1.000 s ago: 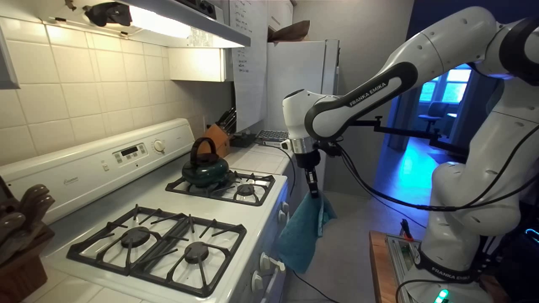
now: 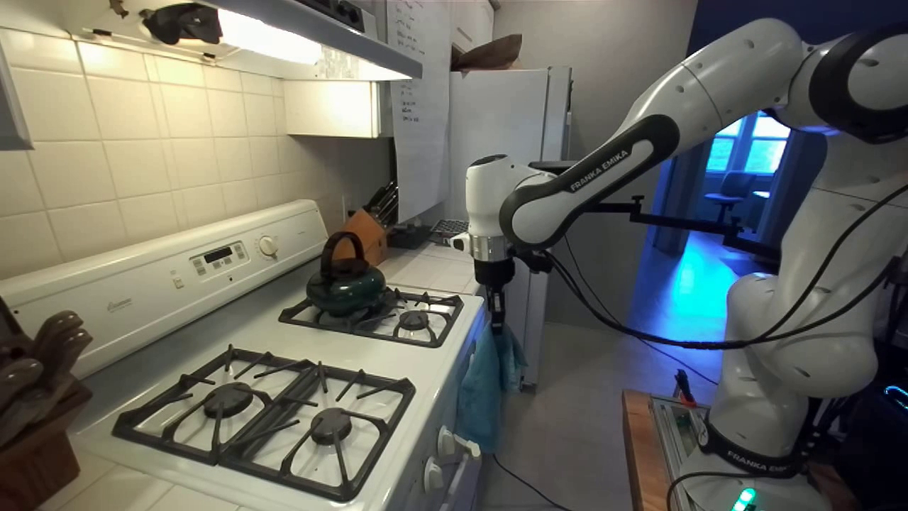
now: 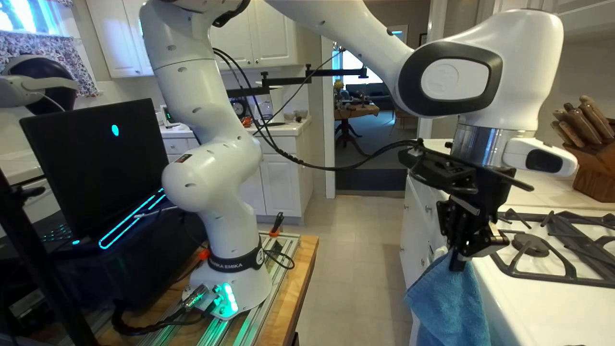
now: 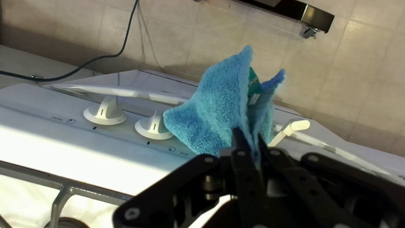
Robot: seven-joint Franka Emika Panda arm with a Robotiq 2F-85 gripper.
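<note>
A blue towel [image 3: 449,300] hangs from my gripper [image 3: 458,262], pinched near its top. In the wrist view the gripper is shut on a fold of the towel [image 4: 218,98], whose loose corners spread out and show a small green tag. The towel [image 2: 482,383] hangs along the stove's front edge in exterior view 1, below the gripper [image 2: 497,323]. Under it in the wrist view runs the white oven handle [image 4: 125,92], partly covered by the cloth. Whether the towel touches the handle I cannot tell.
White knobs [image 4: 104,112] line the stove front. Black burner grates [image 2: 281,409] cover the stovetop, with a dark green kettle [image 2: 345,289] on the far one. A knife block [image 2: 364,234] stands behind. Open floor [image 2: 579,417] lies between stove and robot base.
My gripper has moved left, toward the stove, carrying the towel with it. It has gone from tilted to nearly upright, and the towel now hangs closer against the stove front.
</note>
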